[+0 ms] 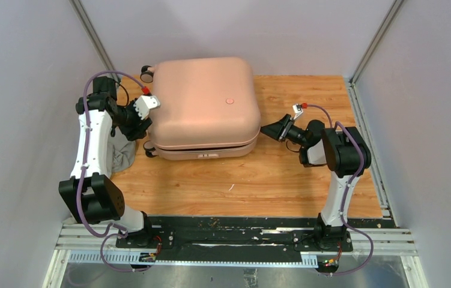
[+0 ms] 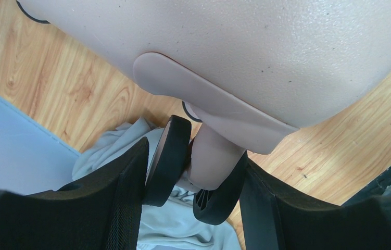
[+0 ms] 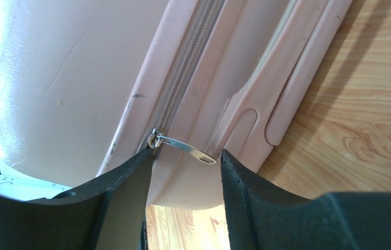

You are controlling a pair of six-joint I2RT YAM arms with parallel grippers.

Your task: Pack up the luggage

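The pink hard-shell suitcase (image 1: 205,102) lies flat on the wooden table, lid down with a narrow dark seam along its front. My left gripper (image 1: 145,126) is at its left end; in the left wrist view its fingers straddle a caster wheel (image 2: 214,156), and whether they grip it is unclear. My right gripper (image 1: 266,129) is at the right side. In the right wrist view the metal zipper pull (image 3: 188,149) sits between its part-open fingertips, beside the zipper track (image 3: 188,67).
A grey cloth (image 1: 121,157) lies beside the left arm, partly under it. The table (image 1: 295,192) is bare at the front and back right. Walls bound the table at back, left and right.
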